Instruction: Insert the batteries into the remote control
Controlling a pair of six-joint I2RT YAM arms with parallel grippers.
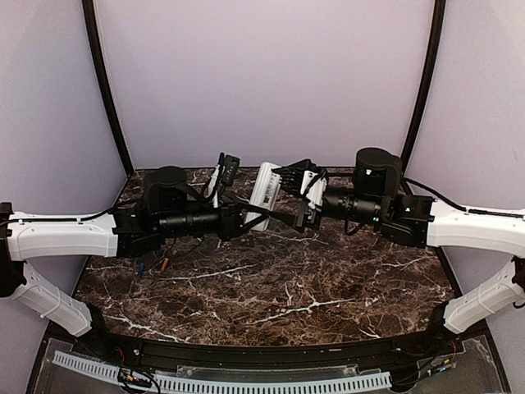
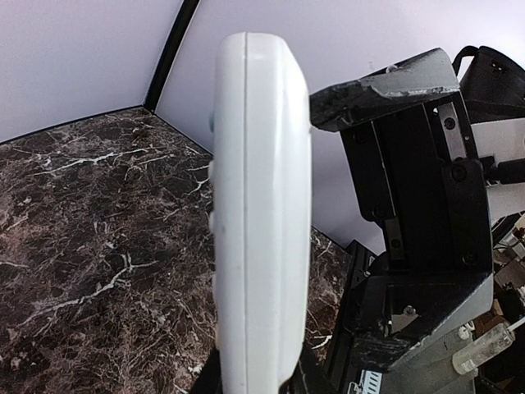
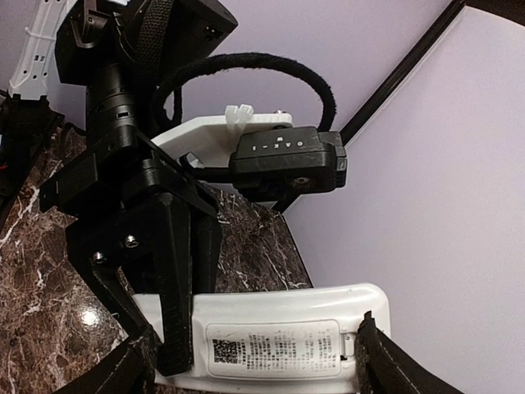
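A white remote control (image 1: pixel 266 185) is held in the air at the centre, its back with a printed label facing my right wrist camera (image 3: pixel 275 348). My left gripper (image 1: pixel 251 215) is shut on its lower end; in the right wrist view its black fingers grip the remote's left part. My right gripper (image 1: pixel 286 196) is part open at the remote, one finger by the upper end in the top view and at the label's right edge in the right wrist view. A blue battery (image 1: pixel 141 268) and an orange battery (image 1: pixel 164 264) lie on the table at the left.
The dark marble table (image 1: pixel 303 295) is clear in front of and below my right arm. Pale walls surround it at the back and sides, and a rail runs along the front edge.
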